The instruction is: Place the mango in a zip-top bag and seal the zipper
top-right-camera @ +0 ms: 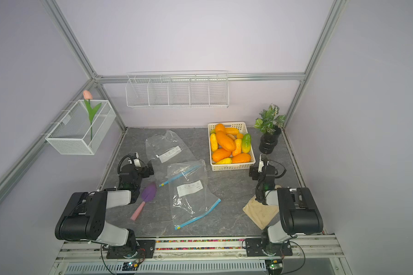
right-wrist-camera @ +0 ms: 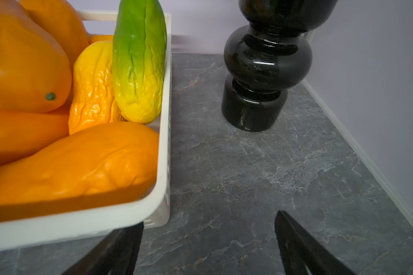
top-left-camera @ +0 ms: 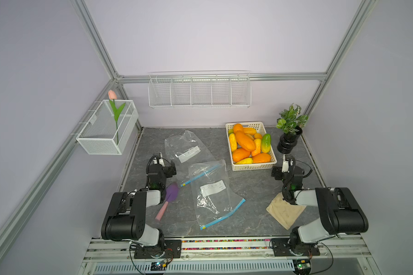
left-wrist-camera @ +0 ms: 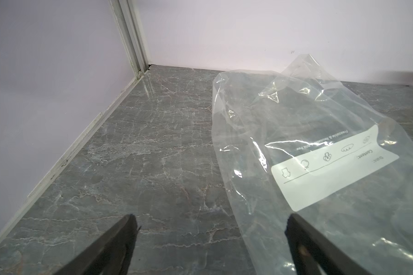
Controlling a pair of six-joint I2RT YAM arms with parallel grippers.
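Note:
Two clear zip bags with white labels and blue zipper strips lie flat on the grey table. The far bag (top-left-camera: 184, 141) is partly overlapped by the near bag (top-left-camera: 211, 201), whose zipper (top-left-camera: 224, 215) faces the front. Orange, yellow and green fruits (top-right-camera: 224, 141) fill a cream basket (top-right-camera: 231, 167) at the back; which of them is the mango, I cannot tell. My left gripper stands open above the table at the far bag's left side, empty. In the right wrist view my right gripper is open and empty, in front of the basket's right corner.
A potted plant (top-left-camera: 287, 142) stands right of the basket. A purple spatula (top-left-camera: 172, 192) lies beside the left arm, and a beige cloth (top-left-camera: 284, 213) lies under the right arm. Bare table shows between near bag and cloth.

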